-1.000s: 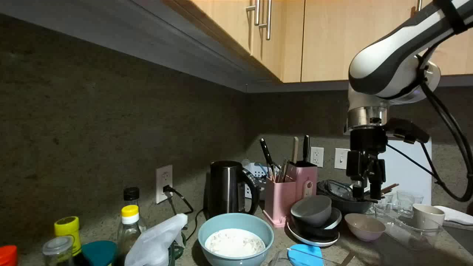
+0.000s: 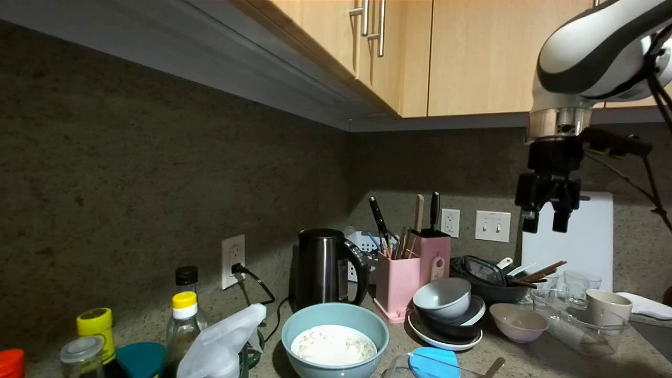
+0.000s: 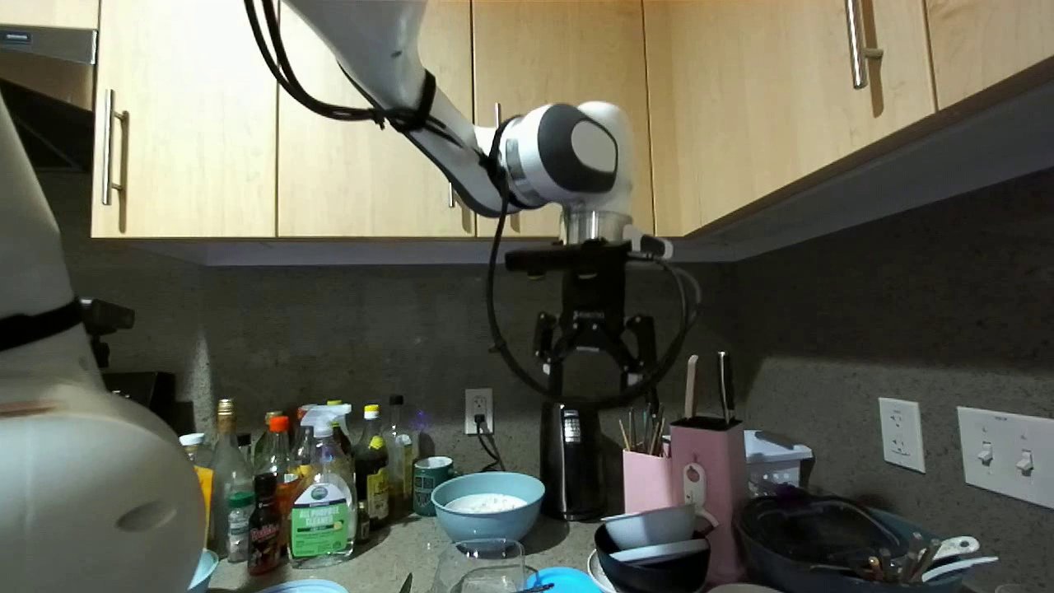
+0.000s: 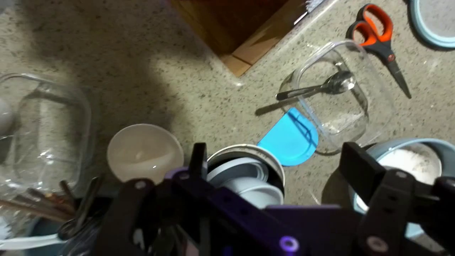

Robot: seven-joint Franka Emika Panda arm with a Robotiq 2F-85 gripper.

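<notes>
High above the counter hangs my gripper (image 2: 546, 226), pointing down, its fingers apart and only air between the fingers. In the wrist view a stack of grey and black bowls (image 4: 249, 187) shows beneath the gap between the fingers. A blue scraper (image 4: 290, 138) lies beside that stack, touching or close to a clear plastic container (image 4: 379, 102) with a spoon (image 4: 337, 83) across its rim. The light blue bowl (image 2: 296, 343) holds white powder. A pinkish bowl (image 2: 518, 321) sits to the right of the stack in exterior view 1.
The black kettle (image 2: 319, 271) and pink utensil holder (image 2: 400, 280) stand near the wall. Orange-handled scissors (image 4: 381, 42) lie on the counter. Several bottles (image 3: 370, 469) crowd the left in exterior view 2. Overhead cabinets (image 3: 375, 148) limit height.
The arm has risen and shifted right in exterior view 1, taking the gripper farther from the counter. The bowls and other counter items stand where they were.
</notes>
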